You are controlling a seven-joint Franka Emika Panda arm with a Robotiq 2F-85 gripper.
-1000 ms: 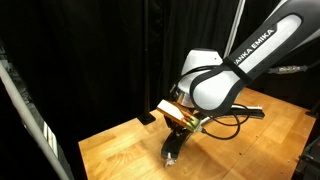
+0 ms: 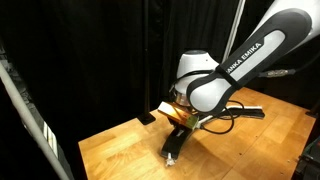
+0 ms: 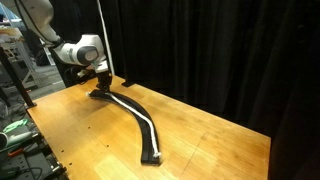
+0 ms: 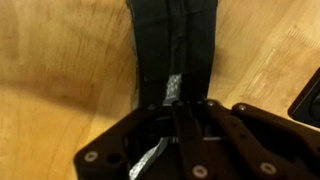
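Note:
A long black strip with a pale line down its middle, much like a zipper, lies curved on the wooden table. Its far end reaches the gripper. In exterior view 1 the strip's end shows just below the gripper. From the wrist, the black strip runs up and away from the gripper, with its grey line leading to the fingers. The fingers look closed down at that line, but the piece between them is mostly hidden by the fingers.
A small dark box sits near the gripper at the table's back edge; black curtains stand behind. Bare wood spreads wide to the right of the strip in exterior view 2.
In exterior view 1 the forearm has shifted slightly left and lower. The strip's visible end looks unmoved, and the gripper has stayed close to it.

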